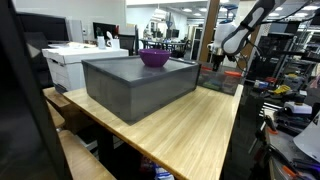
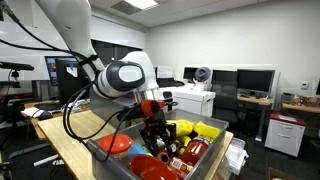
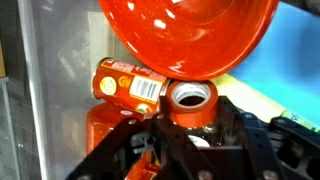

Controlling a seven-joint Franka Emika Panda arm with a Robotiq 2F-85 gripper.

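Observation:
In the wrist view my gripper is shut on a round orange-red object with a coppery, hollow-looking end. Its full shape is hidden by the fingers. A red-orange bowl lies just beyond it. Beside it is an orange can with a barcode label. From the second exterior view, the gripper is low over the grey bin among its contents. The first exterior view shows the arm only small, at the back right.
Red cans, yellow items and a red-orange plate crowd the bin. Its pale wall runs close along the left of the wrist view. Elsewhere, a purple bowl sits above a long grey box, with bare wooden tabletop in front.

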